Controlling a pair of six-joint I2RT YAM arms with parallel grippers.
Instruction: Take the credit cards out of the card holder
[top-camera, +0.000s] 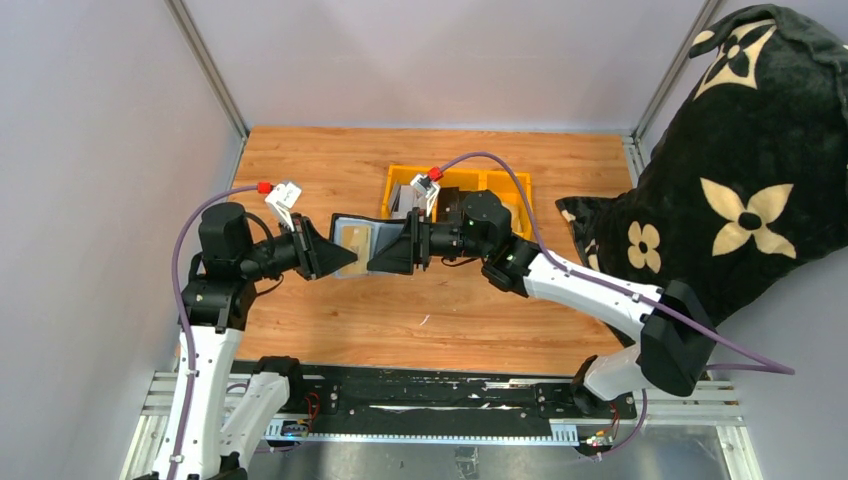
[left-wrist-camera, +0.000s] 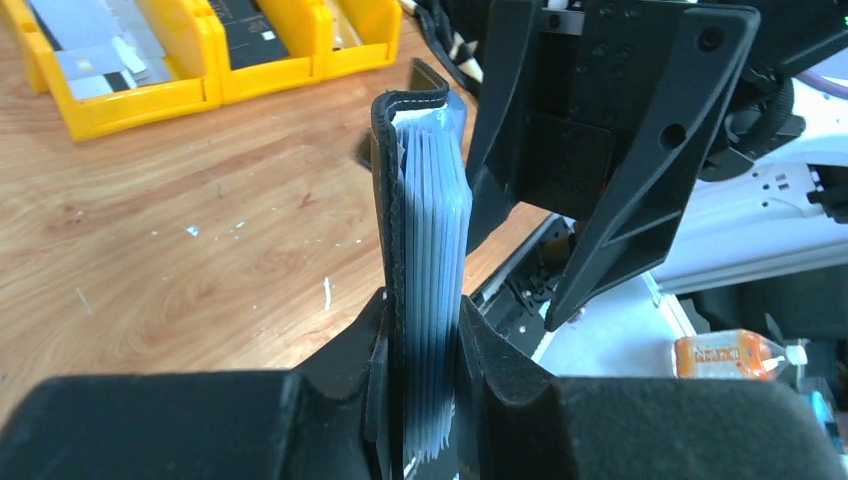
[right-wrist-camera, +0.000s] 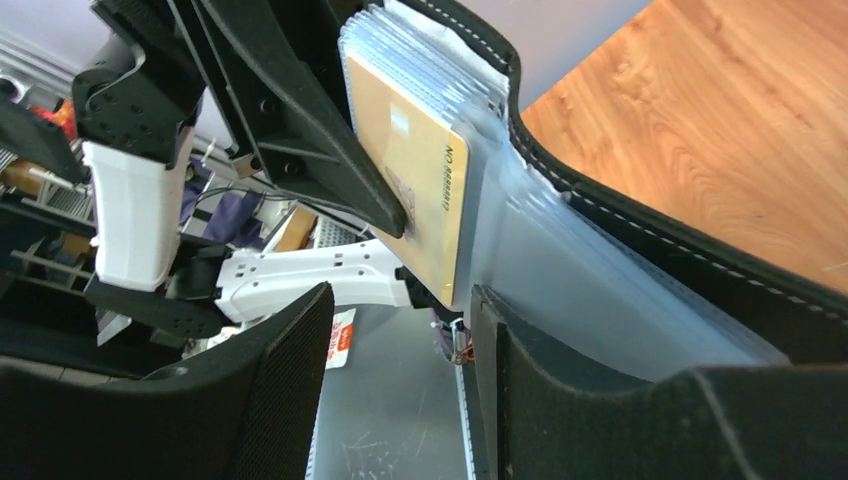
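Observation:
The black card holder (top-camera: 346, 217) is held open in the air, its clear sleeves (right-wrist-camera: 570, 270) spread out. A gold card (right-wrist-camera: 420, 165) sits in the left-hand sleeves. My left gripper (top-camera: 340, 262) is shut on that side of the holder, one finger lying across the gold card. In the left wrist view the layered sleeve edges (left-wrist-camera: 435, 240) rise from between its fingers. At the right-hand sleeves is my right gripper, fingers apart. One of its fingers (right-wrist-camera: 486, 350) overlaps the clear sleeve in view; nothing is gripped between them.
Behind the holder stands a yellow divided box (top-camera: 478, 172), with grey and black items in its compartments. A dark patterned cushion (top-camera: 740, 160) fills the right side. The wooden table (top-camera: 440, 325) in front is bare apart from small specks.

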